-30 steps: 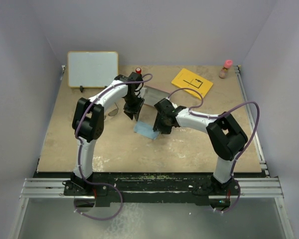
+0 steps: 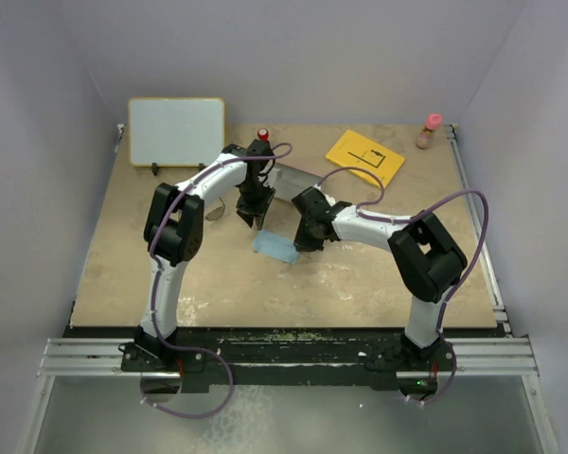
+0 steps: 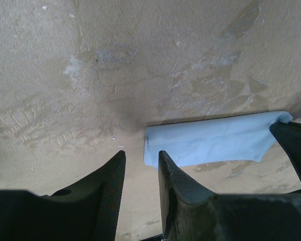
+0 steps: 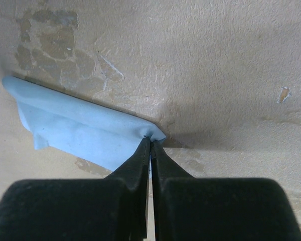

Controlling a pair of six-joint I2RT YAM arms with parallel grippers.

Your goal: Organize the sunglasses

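Note:
A small light-blue cloth [image 2: 276, 247] lies folded on the table between the two arms. My right gripper is shut on one end of it, with the fabric bunched at the fingertips. Over the cloth's other end, my left gripper stands open; its right finger overlaps the near corner of the cloth [image 3: 200, 140] and nothing is pinched. The sunglasses [image 2: 215, 210] rest on the table left of my left gripper [image 2: 257, 224], partly hidden by that arm. Behind the grippers sits a grey open case [image 2: 298, 182], partly covered by the arms.
A yellow folder [image 2: 364, 157] lies at the back right, a pink-capped bottle [image 2: 428, 130] farther right. A whiteboard [image 2: 177, 130] leans at the back left; a red-topped item [image 2: 263, 134] stands behind the left gripper. The table's front is clear.
The right gripper has gone from open to shut on the cloth's end. My left arm has shifted only slightly, its gripper still open.

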